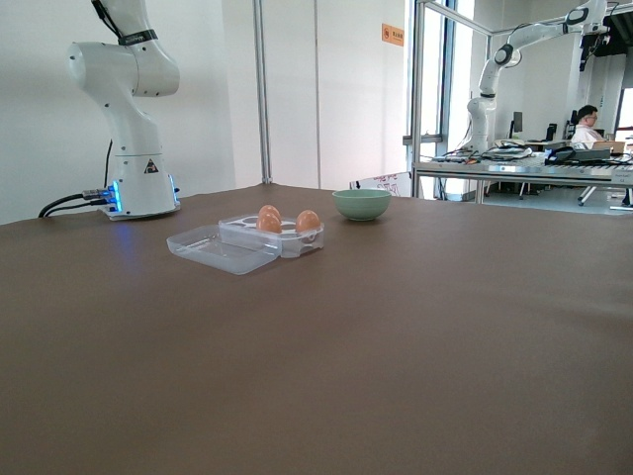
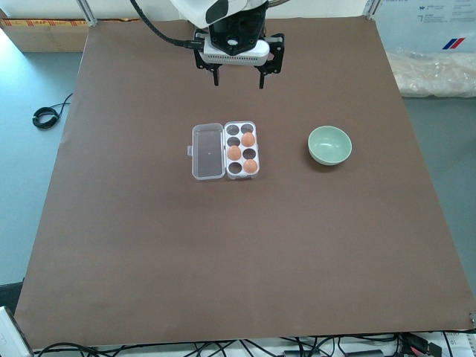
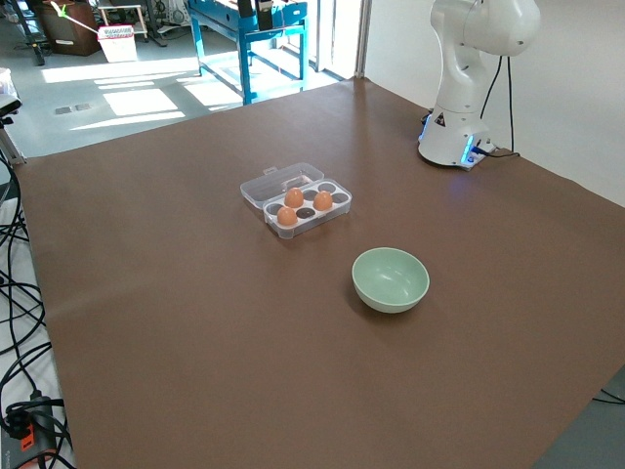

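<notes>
My gripper (image 2: 238, 77) hangs at the top of the left view, above the far part of the table, its two black fingers apart with nothing seen between them. An open clear egg carton (image 2: 242, 130) lies mid-table with three brown eggs (image 2: 233, 152) in it and its lid (image 2: 207, 151) folded flat to one side; it shows also in the top view (image 1: 297, 244) and right view (image 3: 332, 210). A pale green bowl (image 2: 329, 145) stands upright to the carton's right in the left view, apart from it, also seen in the right view (image 3: 389, 280).
The brown table (image 2: 238, 253) is bare around the carton and bowl, with wide free room on all sides. Cables (image 2: 74, 348) run beyond the near edge in the left view. The arm's white base (image 3: 451, 137) stands at the table's far edge.
</notes>
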